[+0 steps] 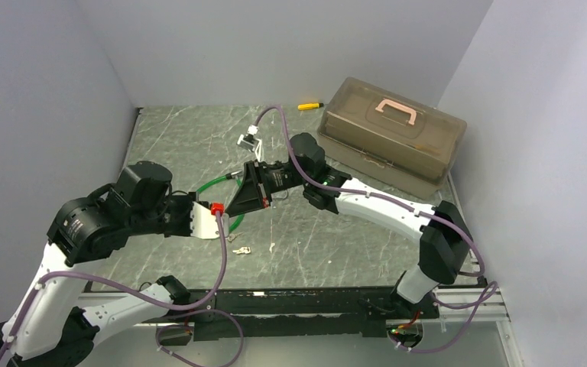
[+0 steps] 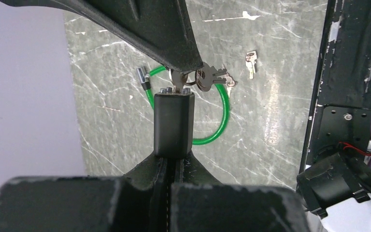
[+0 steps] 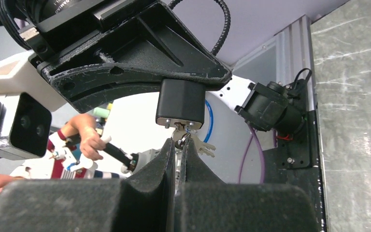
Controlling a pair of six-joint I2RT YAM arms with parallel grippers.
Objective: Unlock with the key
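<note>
A black lock block (image 2: 174, 125) is clamped in my left gripper, its face with several metal pins turned toward my right gripper. That right gripper is shut on the head of a silver key (image 2: 178, 79), whose blade meets the pinned face; how deep it sits cannot be told. More keys (image 2: 207, 77) dangle from a ring beside the fingertips. From above, both grippers meet over the table, the left tool (image 1: 205, 222) hiding the lock.
A green cable (image 2: 226, 108) lies looped on the marbled table below, with a loose key (image 2: 251, 63) nearby. At the back right stands a brown toolbox (image 1: 390, 138), a yellow-handled tool (image 1: 309, 106) to its left. The table's right front is clear.
</note>
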